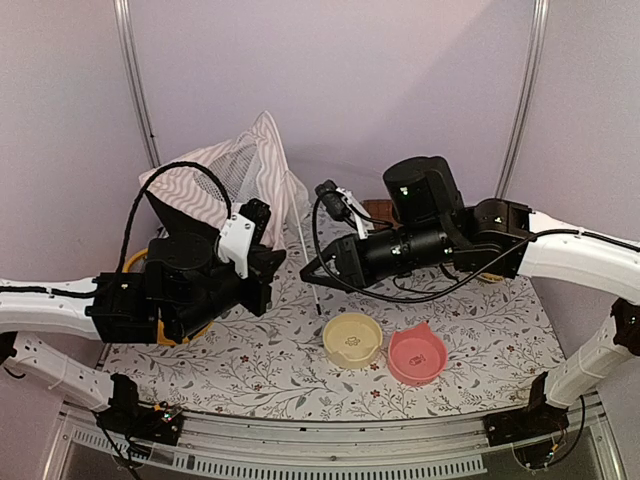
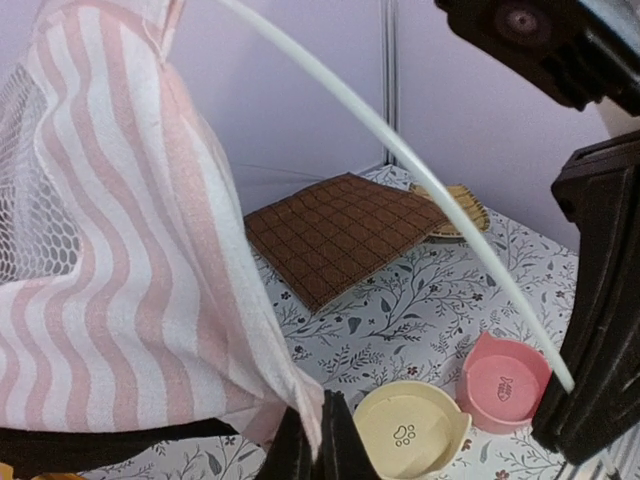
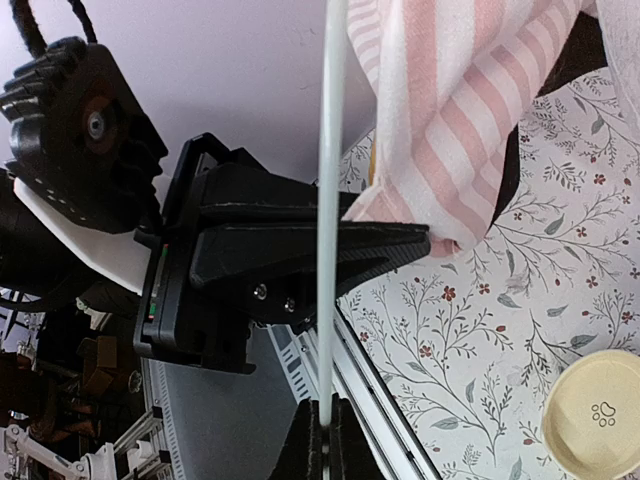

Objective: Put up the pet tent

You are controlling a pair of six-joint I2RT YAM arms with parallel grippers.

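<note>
The pink-and-white striped tent fabric (image 1: 225, 170) with mesh hangs raised at back left, filling much of the left wrist view (image 2: 130, 330). My left gripper is shut on the fabric's bottom corner; in the right wrist view it grips the cloth from the left. A thin white pole (image 1: 305, 250) runs from the fabric down past my right gripper, which is shut on it; the pole stands near upright in the right wrist view. The pole's top end is out of view in both wrist views.
A cream bowl (image 1: 352, 338) and pink bowl (image 1: 417, 355) sit on the floral mat, right of centre. A brown mat (image 2: 340, 225) lies at the back, with a tan item (image 2: 465, 205) to its right. A yellow object lies at left, partly hidden.
</note>
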